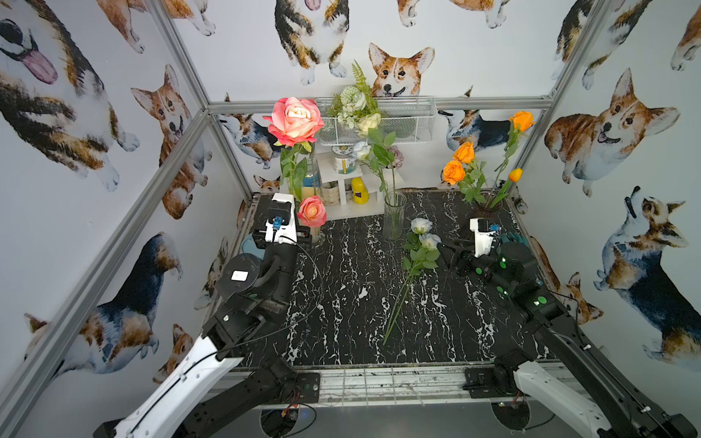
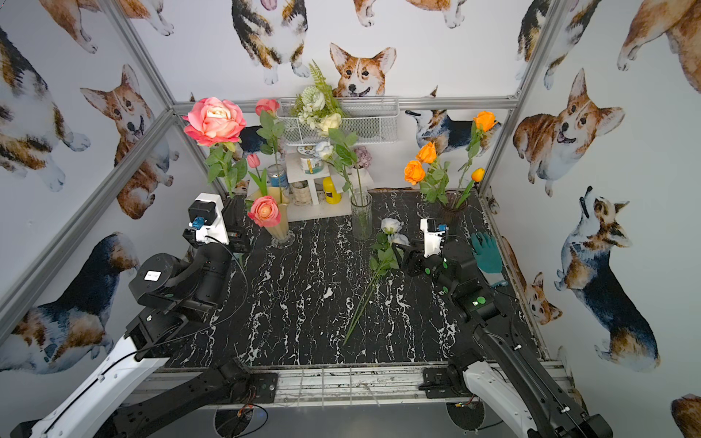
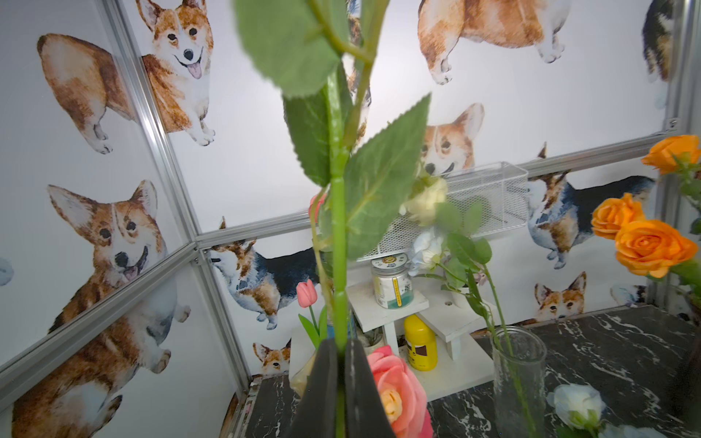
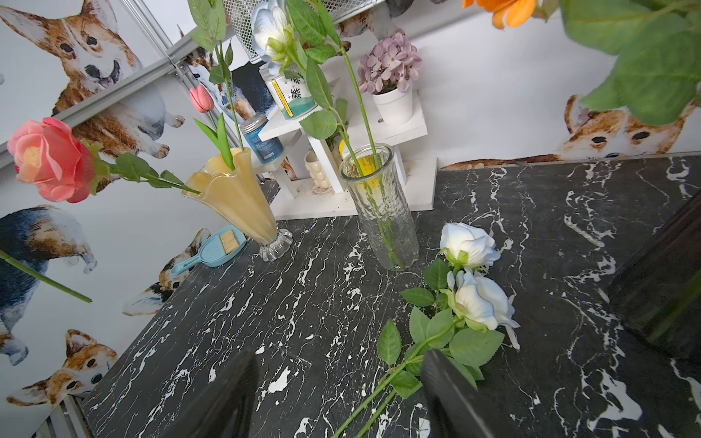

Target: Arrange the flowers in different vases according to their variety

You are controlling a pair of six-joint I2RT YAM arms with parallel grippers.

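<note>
My left gripper is shut on an upright green stem (image 3: 338, 219); its large pink rose (image 1: 295, 120) rises above it at left. A cream vase (image 4: 233, 197) holds pink flowers, including a rose (image 4: 54, 159) leaning left. A clear glass vase (image 4: 381, 226) at the centre holds white flowers. Two white roses (image 4: 471, 244) lie on the table with their stems toward the front, just left of my right gripper, which is open. Orange flowers (image 2: 414, 172) stand in a dark vase (image 4: 657, 277) at the back right.
A white shelf (image 2: 317, 208) with jars and a wire basket (image 2: 372, 124) are at the back. A teal glove (image 2: 487, 255) lies at the right edge, a blue dustpan (image 4: 219, 248) at the left. The front centre of the black table (image 2: 292, 306) is mostly clear.
</note>
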